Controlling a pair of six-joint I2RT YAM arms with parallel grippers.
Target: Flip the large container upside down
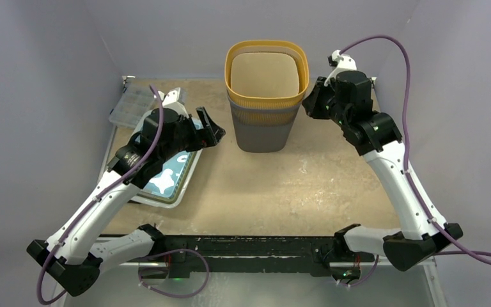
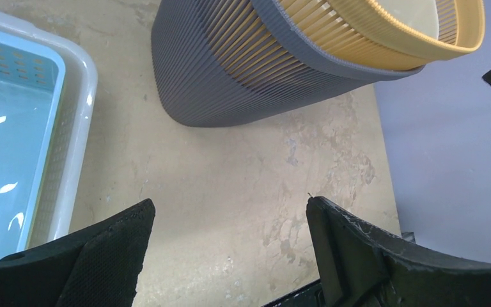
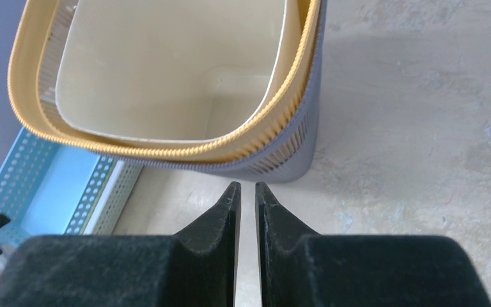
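Note:
The large container (image 1: 259, 137) is a grey slatted basket standing upright at the back middle, with a yellow basket (image 1: 267, 102) and a beige bin (image 1: 264, 73) nested inside it. Their openings face up. To its left, my left gripper (image 1: 212, 128) hangs open near the blue basket's edge; only table shows between its fingers in the left wrist view. Close to the right side of the rims is my right gripper (image 1: 309, 105). In the right wrist view its fingers (image 3: 227, 217) are almost together, a narrow strip of table visible between them, and the rims lie beyond their tips.
A light blue basket (image 2: 13, 141) inside a white one (image 2: 83, 121) lies on the left, partly under my left arm. Behind it is a clear flat tray (image 1: 131, 105). Walls enclose the back and sides. The front middle of the table is bare.

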